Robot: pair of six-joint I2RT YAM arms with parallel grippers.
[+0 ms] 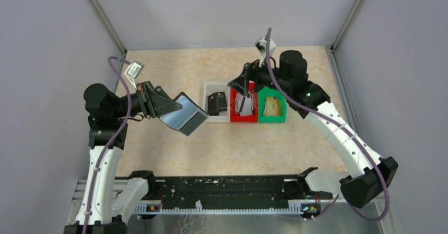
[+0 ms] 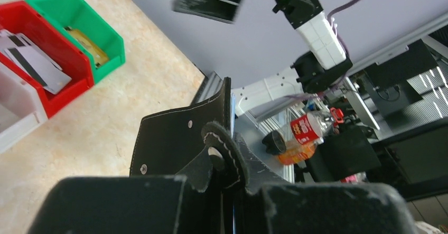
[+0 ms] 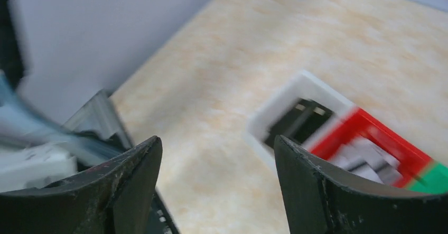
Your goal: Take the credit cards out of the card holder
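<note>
My left gripper (image 1: 166, 104) holds an opened black card holder (image 1: 185, 119) out left of the bins; in the left wrist view its leather (image 2: 166, 141) with snaps sits between the fingers. My right gripper (image 1: 239, 86) hangs high over the red bin, and in the blurred right wrist view its fingertips stand apart with nothing seen between them. Cards (image 1: 244, 103) lie in the red bin, yellowish items (image 1: 272, 106) in the green bin, black holders (image 1: 216, 103) in the white bin.
The white (image 1: 216, 119), red (image 1: 244, 118) and green (image 1: 271, 119) bins stand side by side mid-table. The table (image 1: 222, 149) is clear in front of and behind them.
</note>
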